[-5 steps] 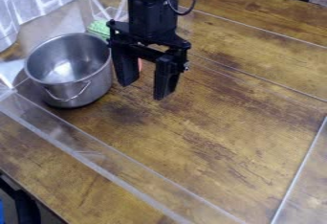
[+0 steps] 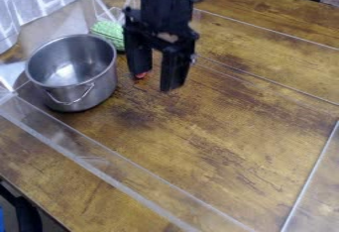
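A black robot arm with its gripper (image 2: 157, 58) hangs over the upper middle of the wooden table, right of a steel pot (image 2: 73, 72). The gripper's body is dark and blurred, and its two black fingers hang down apart. A green textured object (image 2: 107, 34) lies behind it at the pot's back right. A small red thing (image 2: 141, 75) shows partly behind the gripper, mostly hidden.
The wooden table (image 2: 232, 147) is bare across its front and right. A pale curtain or cloth (image 2: 59, 3) runs along the back left. Clear strips cross the table near its left and right edges.
The gripper has risen and looks turned, now blurred. The red thing behind it now shows just below its left finger. The pot stays in place.
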